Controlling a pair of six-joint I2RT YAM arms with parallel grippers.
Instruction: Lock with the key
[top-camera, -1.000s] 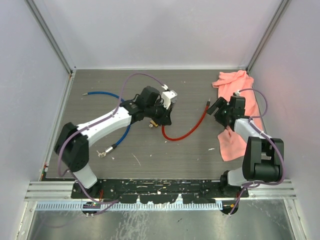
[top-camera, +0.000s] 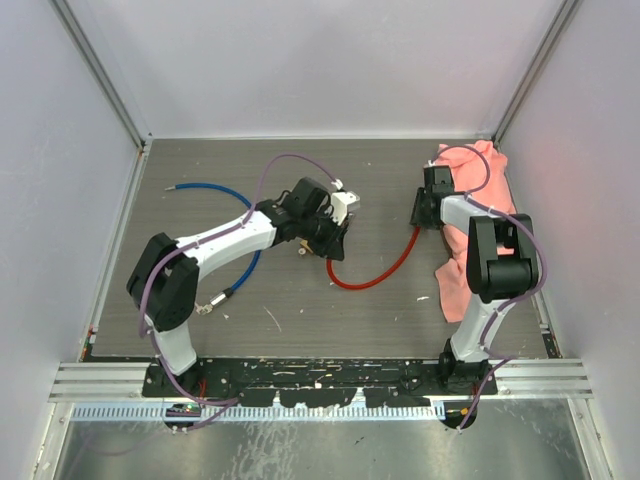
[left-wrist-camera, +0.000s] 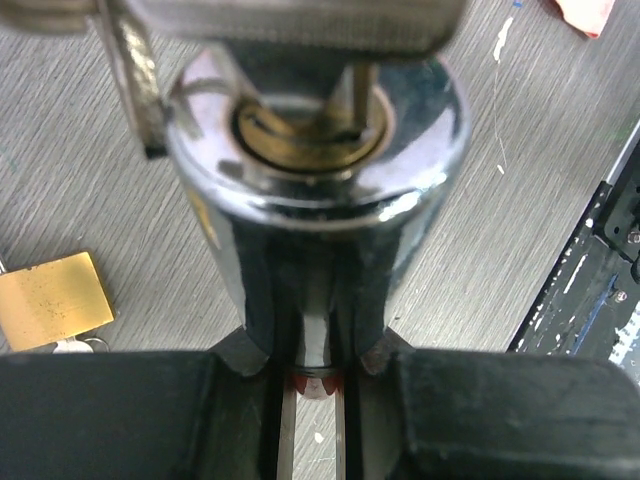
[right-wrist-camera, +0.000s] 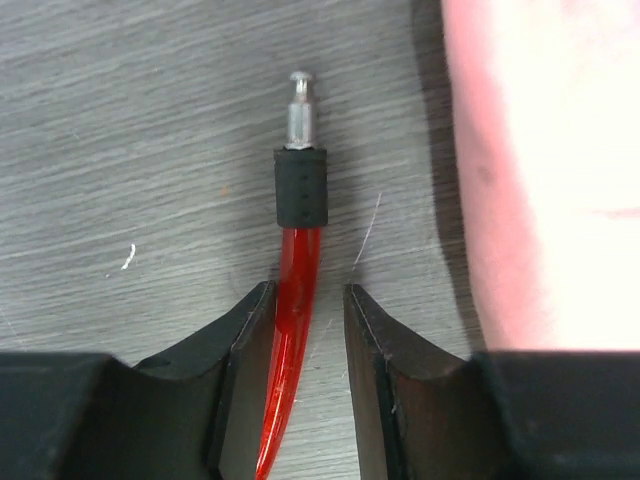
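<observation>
A red cable lock (top-camera: 385, 270) curves over the table between my grippers. My left gripper is shut on its silver lock cylinder (left-wrist-camera: 320, 240), standing upright with the brass keyhole (left-wrist-camera: 310, 135) facing the wrist camera. Blurred key metal (left-wrist-camera: 300, 20) covers part of that keyhole and seems to stand in it. Over the cable's free end, my right gripper is part open. The red cable (right-wrist-camera: 288, 335) runs between its fingers, nearer the left one, below a black collar (right-wrist-camera: 301, 188) and a silver pin (right-wrist-camera: 301, 112).
A blue cable lock (top-camera: 257, 225) lies on the left, keys by its cylinder. A brass padlock (left-wrist-camera: 55, 300) sits beside the left gripper. Pink cloth (top-camera: 458, 280) covers the right side. The table's front middle is clear.
My right gripper has moved left from beside the cloth, over the cable's pin end, and its fingers have narrowed. The left arm has shifted slightly.
</observation>
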